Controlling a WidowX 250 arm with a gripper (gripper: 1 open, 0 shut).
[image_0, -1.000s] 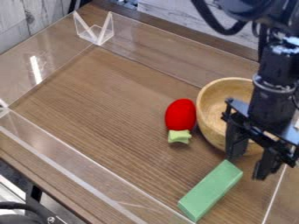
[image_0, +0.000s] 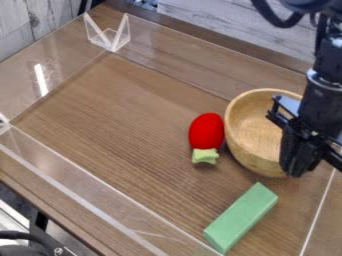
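My gripper (image_0: 294, 145) hangs at the right, over the right part of a tan bowl (image_0: 251, 105); whether it is open or shut is hard to make out against the dark body. A red oval object (image_0: 207, 131) lies just left of the bowl, with a small pale green block (image_0: 205, 156) below it. A flat green bar (image_0: 241, 216) lies at an angle on the table in front of the bowl.
A clear wire or plastic holder (image_0: 104, 32) stands at the upper left. The left middle of the wooden table (image_0: 100, 140) is bare. A black cable lies at the lower left corner.
My gripper has moved up and to the right, away from the green bar. The objects on the table stay where they were.
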